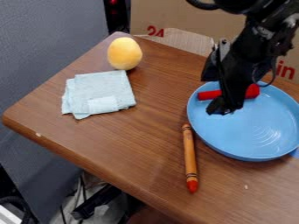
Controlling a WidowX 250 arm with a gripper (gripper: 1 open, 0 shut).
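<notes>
My black gripper reaches down from the upper right over a blue plate at the right of the table. A red cylindrical object lies on the plate at its back, at the gripper's fingers and partly hidden by them; whether it is held I cannot tell. An orange crayon lies on the wood just left of the plate. A yellow oval object and a folded pale cloth sit at the back left.
The wooden table is clear at its front left and ends in a diagonal edge on the left. A cardboard box stands behind it.
</notes>
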